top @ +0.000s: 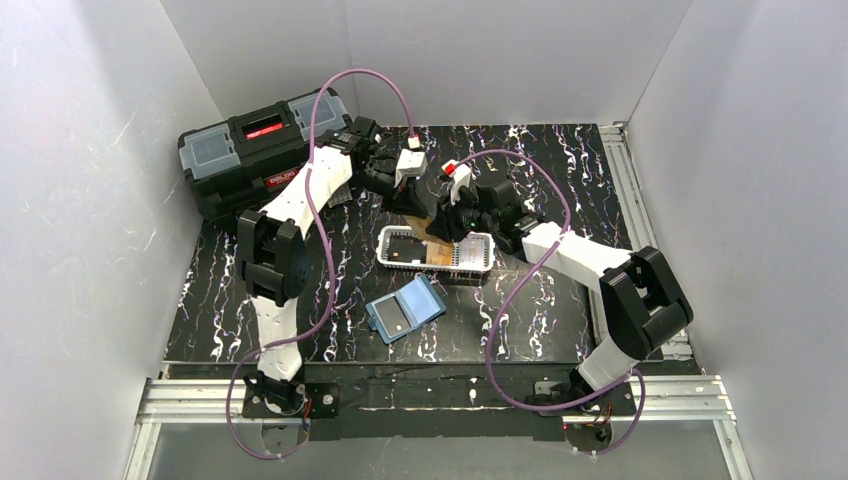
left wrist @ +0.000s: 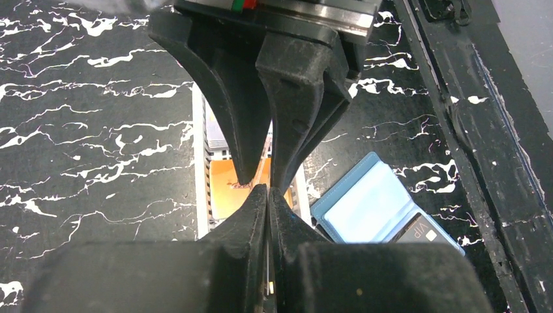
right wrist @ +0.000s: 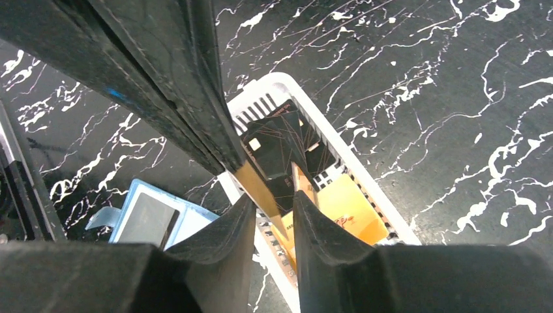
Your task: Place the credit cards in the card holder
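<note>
An orange card point(top: 421, 226) hangs over the white basket, reaching from one gripper to the other. My left gripper point(top: 412, 211) is shut on its upper end; in the right wrist view the card point(right wrist: 257, 192) comes out from between those dark fingers. My right gripper stands part open, its fingers point(right wrist: 228, 244) apart on either side of the card's lower end. From the left wrist view the card shows nearly edge-on. The blue card holder point(top: 420, 297) lies spread open on the table, a dark panel point(left wrist: 420, 230) on one half.
Inside the white basket point(top: 385, 260) lie dark cards point(right wrist: 277, 147), an orange card point(right wrist: 345, 202) and pale cards point(top: 475, 250). A black toolbox point(top: 255, 150) fills the back left. Clear table surrounds the holder, especially to its right.
</note>
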